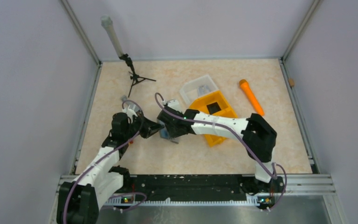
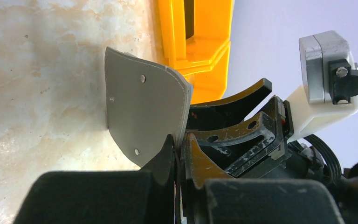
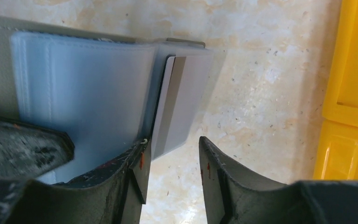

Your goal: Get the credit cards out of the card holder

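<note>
The card holder has a grey cover with snaps [image 2: 144, 105] and blue translucent sleeves inside [image 3: 86, 88]. My left gripper is shut on an edge of the holder and keeps it upright above the table. A pale card with a grey stripe [image 3: 182, 100] sticks out at the holder's side in the right wrist view. My right gripper stands part open close to that card; the card's lower edge lies near its left fingertip [image 3: 142, 156]. In the top view both grippers meet around the holder [image 1: 166, 134], which is mostly covered by them.
A yellow divided tray [image 1: 230, 112] stands right of the holder, partly under my right arm. Behind it is a clear bin [image 1: 186, 93] with something in it. An orange microphone [image 1: 251, 97] lies far right, and a black tripod [image 1: 134, 78] stands back left. The front middle table is bare.
</note>
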